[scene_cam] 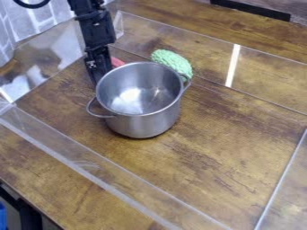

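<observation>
A steel pot (146, 108) with wire handles stands on the wooden table (228, 153). Behind it lies a pale green textured item (171, 63). My gripper (99, 70) is low at the pot's back left, its tips partly hidden, so whether it is open or shut cannot be told. A red object (117, 62) shows beside the gripper, partly hidden behind the pot; whether the gripper holds it is unclear.
Clear plastic strips border the work area. The table to the right and front of the pot is bare. A dark edge (258, 10) runs along the back right.
</observation>
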